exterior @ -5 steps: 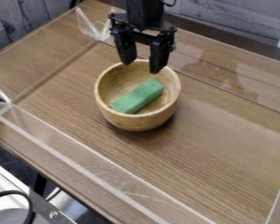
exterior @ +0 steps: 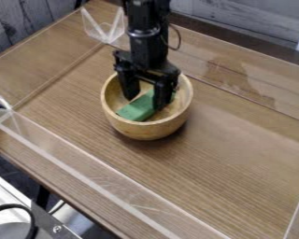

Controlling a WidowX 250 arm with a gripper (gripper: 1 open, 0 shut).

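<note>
A wooden bowl (exterior: 147, 123) sits near the middle of the table, with a green block (exterior: 138, 107) lying inside it. My black gripper (exterior: 145, 86) hangs down into the bowl from above, its fingers over and partly in front of the block. Whether the fingers touch the block, and how far apart they stand, is hard to make out.
The wooden table (exterior: 227, 168) is clear to the right of the bowl and in front of it. A clear plastic panel runs along the left part of the table. A dark cable (exterior: 15, 210) lies off the table at the lower left, and a light grey wall is at the top right.
My gripper has come down from above and behind the bowl into it, now covering part of the green block. The bowl looks to be in about the same place.
</note>
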